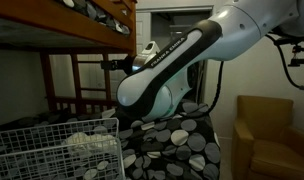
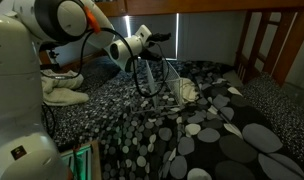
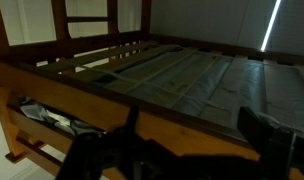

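My gripper is open, its two dark fingers well apart in the wrist view with nothing between them. Beyond them is the wooden bunk frame (image 3: 102,97) with slats across it. In the second exterior view the gripper (image 2: 158,38) is raised above and behind a white wire basket (image 2: 157,92). That basket (image 1: 52,158) stands at lower left in the first exterior view, with a pale, bunched item (image 1: 87,142) in or behind it. Small and dark in that view, the gripper's fingertips are hard to make out.
Dark bedding with grey dots (image 1: 177,150) covers the bed. An upper wooden bunk (image 1: 82,22) overhangs at upper left, close to the arm. A brown armchair (image 1: 270,140) sits at right. The bedding right of the basket (image 2: 212,145) looks clear.
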